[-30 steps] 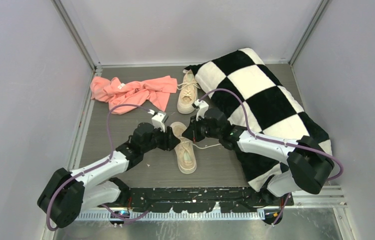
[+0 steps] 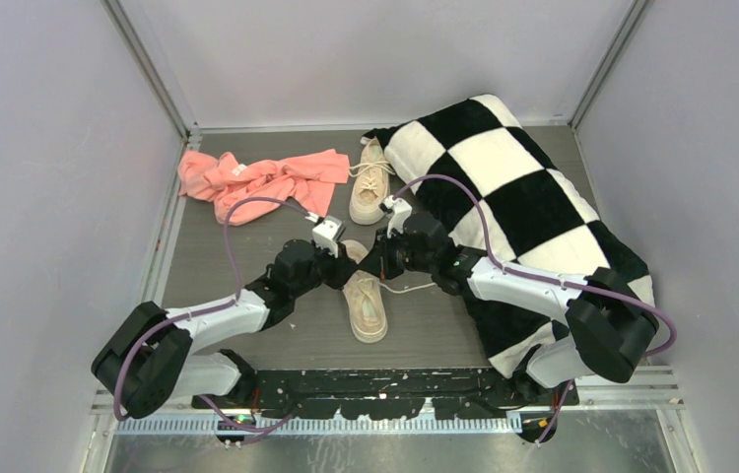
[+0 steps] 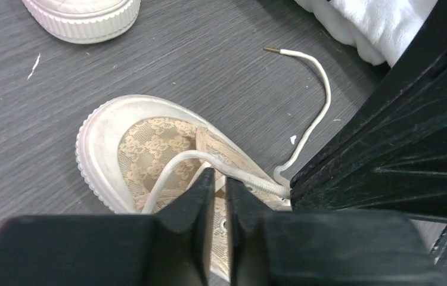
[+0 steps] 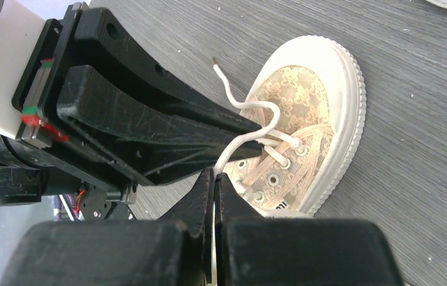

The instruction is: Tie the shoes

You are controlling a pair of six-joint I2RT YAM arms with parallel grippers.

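Observation:
A beige lace shoe (image 2: pixel 367 317) (image 3: pixel 152 137) (image 4: pixel 343 113) lies in the centre, its white lace (image 4: pixel 231 86) loose over the toe and trailing onto the floor. My left gripper (image 2: pixel 348 268) reaches over the shoe from the left; in its own view its fingers look slightly apart at the lace, and whether lace is between them is unclear. My right gripper (image 2: pixel 367 266) is shut, a white lace rising from between its fingertips. The second shoe (image 2: pixel 369 200) lies behind, laces on top.
A pink cloth (image 2: pixel 247 182) lies at back left. A checkered cushion (image 2: pixel 518 197) fills the right side. The grey floor (image 2: pixel 203 276) is clear at the left. The two grippers are very close together.
My left gripper and arm have moved slightly right and toward the back, closer to my right gripper. The right arm has stayed still.

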